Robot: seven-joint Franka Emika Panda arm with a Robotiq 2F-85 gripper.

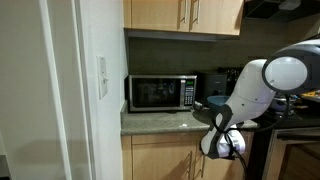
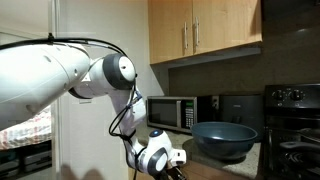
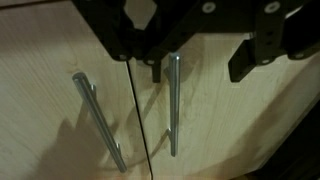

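Note:
Below the counter, two light wood cabinet doors (image 1: 155, 160) meet at a narrow seam. Each carries a vertical metal bar handle; in the wrist view the left handle (image 3: 98, 120) and right handle (image 3: 174, 105) flank that seam. My gripper faces the doors with its dark fingers apart. The right handle's upper end appears between them, close to the left finger, while the left handle lies outside. Whether any finger touches the handle, I cannot tell. In the second exterior view the white wrist (image 2: 155, 155) hangs low at the counter's front.
A microwave (image 1: 162, 93) stands on the counter (image 1: 150, 123). A large dark blue bowl (image 2: 224, 140) sits near the stove (image 2: 294, 130), above and beside the arm. Upper cabinets (image 1: 155, 15) hang overhead. Floor space left of the arm looks clear.

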